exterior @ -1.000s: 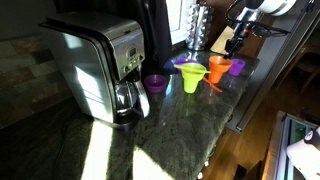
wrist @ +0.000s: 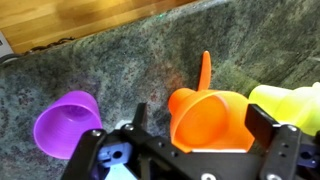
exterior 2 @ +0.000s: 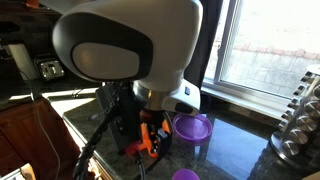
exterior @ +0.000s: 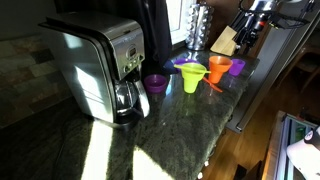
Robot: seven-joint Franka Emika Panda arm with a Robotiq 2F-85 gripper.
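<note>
My gripper is open, its two fingers spread wide in the wrist view. Between and beyond them an orange cup with a handle appears on the dark counter; nothing is held. To the left sits a purple cup, and a yellow-green cup is partly hidden behind the right finger. In exterior view 1 the gripper hangs above the counter's far end, over the area of the orange cup and the small purple cup. The green cup stands nearer.
A coffee maker takes up the left of the counter, with a dark purple bowl beside it. A spice rack stands by the window. The counter's front is clear.
The arm's end has lifted slightly and shifted to the right at the far end of the counter. The cups and the coffee maker have stayed where they were.
</note>
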